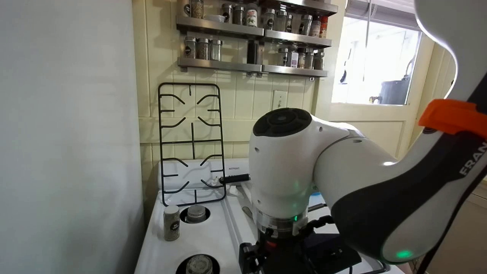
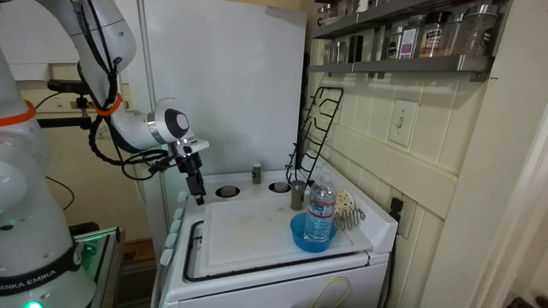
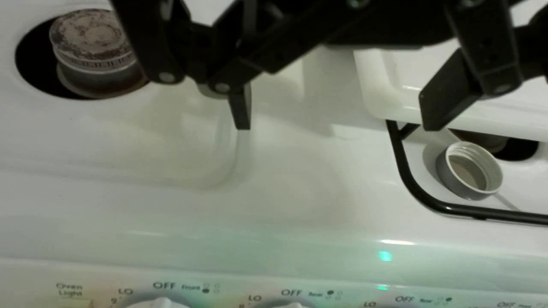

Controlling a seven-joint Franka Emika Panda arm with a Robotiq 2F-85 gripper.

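My gripper hangs over the front of the white stove, its fingers wide apart with nothing between them. In the wrist view a round, hollow grey-white lid lies beyond the right finger, inside a black grate's corner and apart from the gripper. A spice jar with a pale cap stands upright on the left of the stove, beside the rear burner. In exterior view 2 a second jar stands near the back of the white board. In that view the gripper is small and dark.
A clear water bottle stands in a blue bowl on the board. A black grate leans against the back wall. Front burner and knobs border bare stove top. Spice shelves hang above.
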